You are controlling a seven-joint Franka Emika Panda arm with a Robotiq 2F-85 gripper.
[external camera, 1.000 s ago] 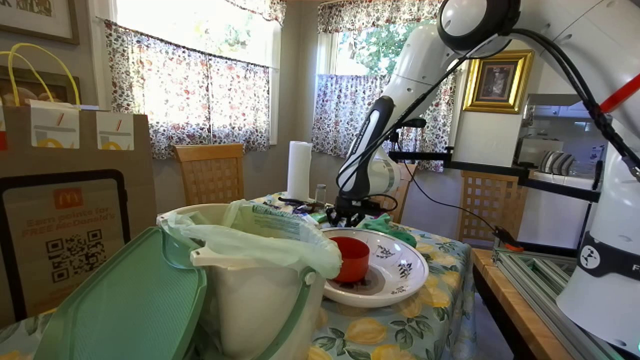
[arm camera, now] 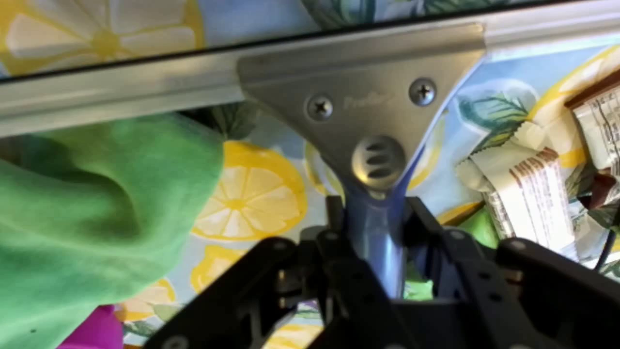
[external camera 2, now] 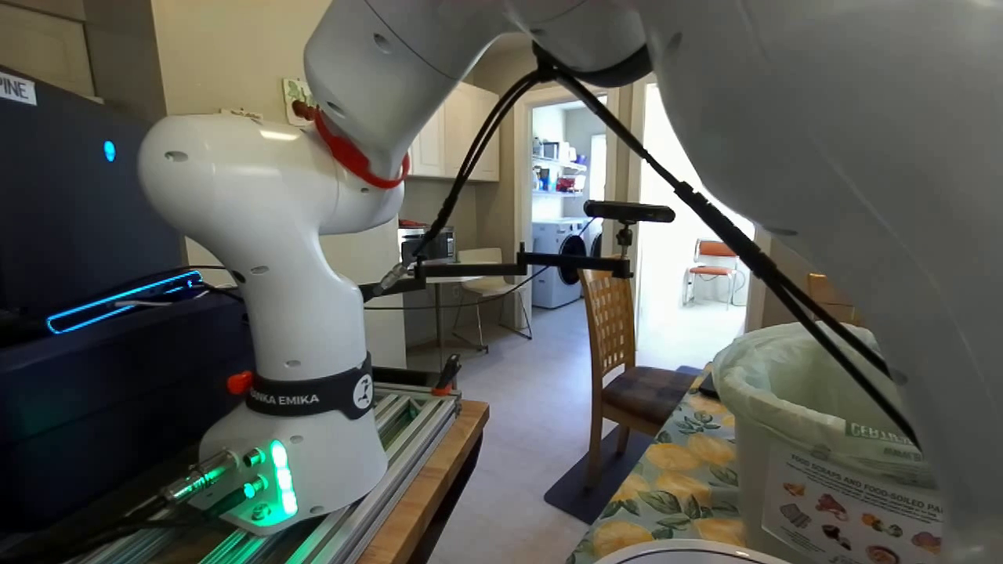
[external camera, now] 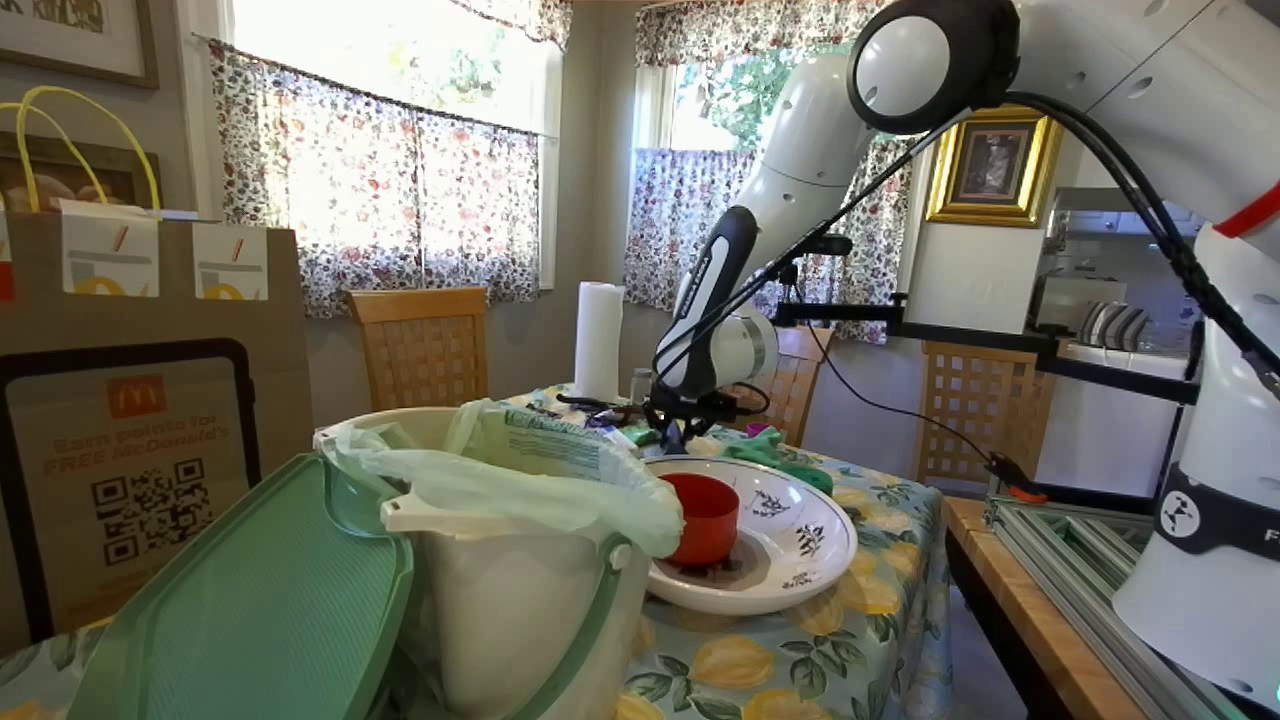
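In the wrist view my gripper is shut on the blue-tinted handle of a squeegee (arm camera: 360, 75). Its metal head and long bar stretch across the upper part of that view. Bunched green cloth (arm camera: 104, 209) lies on the lemon-print tablecloth to the left. From exterior view 1, the gripper (external camera: 674, 438) appears low behind the white bowl (external camera: 828, 528), where the squeegee is mostly hidden. A red cup (external camera: 702, 522) stands in this bowl. Exterior view 2 does not show the gripper.
A lined bin (external camera: 516, 600) with a green lid (external camera: 258, 600) leaning beside it fills the table's near side. Wrappers (arm camera: 532, 198) lie right of the squeegee in the wrist view. A paper towel roll (external camera: 597, 342) stands toward the back. Bare tablecloth lies right of the bowl.
In exterior view 1 the arm and gripper have shifted a little to the left. The bowl, cup and bin have stayed where they were.
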